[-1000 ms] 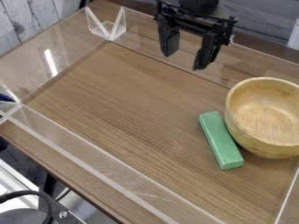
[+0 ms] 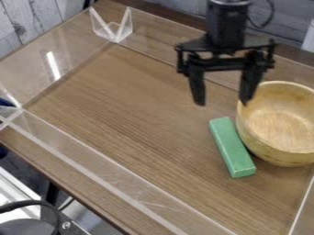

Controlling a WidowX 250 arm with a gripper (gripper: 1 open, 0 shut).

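Note:
The black gripper (image 2: 223, 84) is open above the table, its two fingers spread with nothing between them, over the upper left rim of a tan bowl (image 2: 287, 127) at the right. Below it and left of the bowl, a green rectangular block (image 2: 232, 147) lies on the wooden table (image 2: 128, 128).
Clear plastic barriers edge the table, with a clear bracket (image 2: 112, 27) at the back left. The middle and left of the tabletop are bare. Dark cables and equipment sit off the table at lower left.
The gripper has moved down and toward the front right from the back of the table, closer to the bowl and green block, which have not moved.

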